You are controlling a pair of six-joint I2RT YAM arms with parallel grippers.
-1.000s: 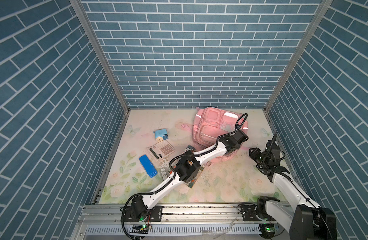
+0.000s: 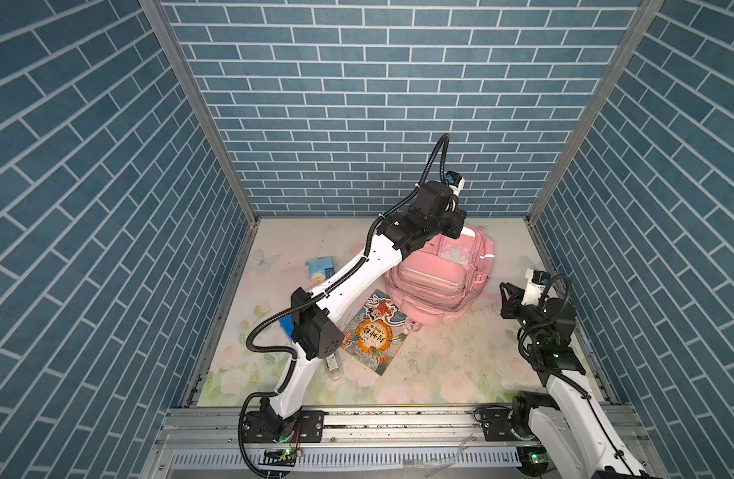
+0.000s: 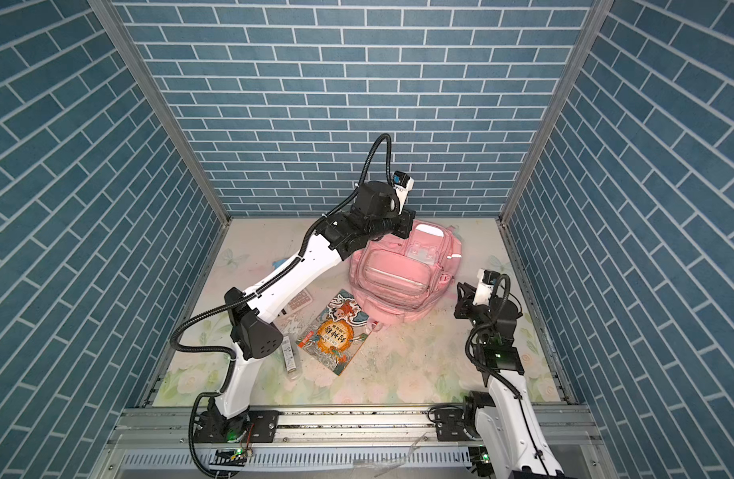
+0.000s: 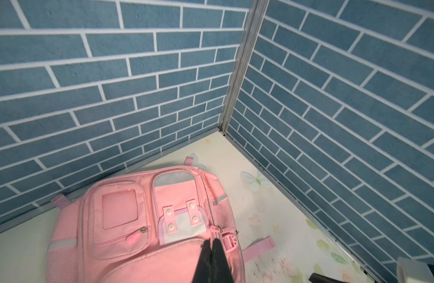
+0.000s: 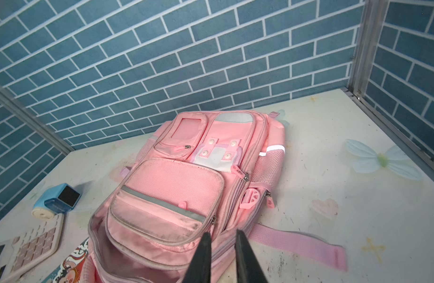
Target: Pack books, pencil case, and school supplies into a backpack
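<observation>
The pink backpack [image 2: 435, 279] lies on the table with its pockets facing up, and its near end gapes in the right wrist view. My left gripper is shut above it, nothing showing between its fingers. Off the backpack's right side, my right gripper has a narrow gap between its fingers, with nothing visible in it. A picture-covered book [image 2: 375, 339] lies in front of the backpack. Left of these are a blue sharpener-like device [image 5: 61, 200], a calculator [image 5: 35, 245], a mostly hidden blue case [image 2: 286, 325] and a small white pack [image 3: 289, 355].
Brick-patterned walls [image 2: 383, 103] close in the back and sides. The left arm [image 2: 355, 287] stretches over the supplies and covers part of them. Bare tabletop [image 2: 454, 367] lies at the front between book and right arm. A strap [image 5: 302, 245] trails from the backpack's right side.
My left arm has risen and swung back and left, from the backpack's right side toward its far end. It now covers the calculator and much of the blue case. The right gripper has shifted slightly.
</observation>
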